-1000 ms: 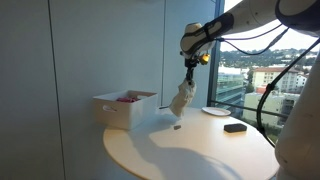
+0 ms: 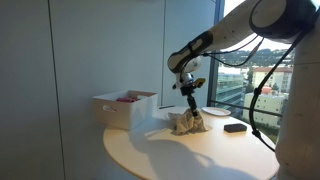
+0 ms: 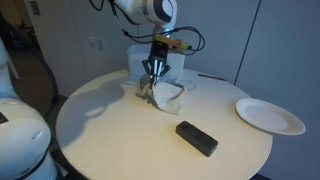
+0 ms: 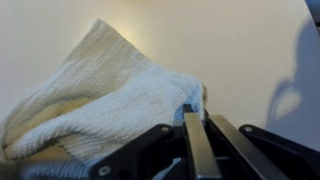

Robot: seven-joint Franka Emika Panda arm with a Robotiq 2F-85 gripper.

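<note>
A pale cloth (image 2: 189, 123) lies bunched on the round white table (image 2: 170, 155), part of it drawn up to my gripper (image 2: 193, 109). In the wrist view the light, textured cloth (image 4: 110, 100) spreads to the left of the fingers, and its edge runs in between them. My gripper points down and is shut on the cloth. From the other side, the cloth (image 3: 170, 98) slopes from the gripper (image 3: 155, 78) down onto the tabletop.
A white box (image 2: 126, 110) with something dark pink inside stands at the table's left rear. A black block (image 3: 197, 138) and a white plate (image 3: 270, 116) are on the table, apart from the cloth. The table's front is clear.
The gripper has come down with the cloth. A second ago the cloth hung above the table; now most of it rests bunched on the surface, lower and spread wider.
</note>
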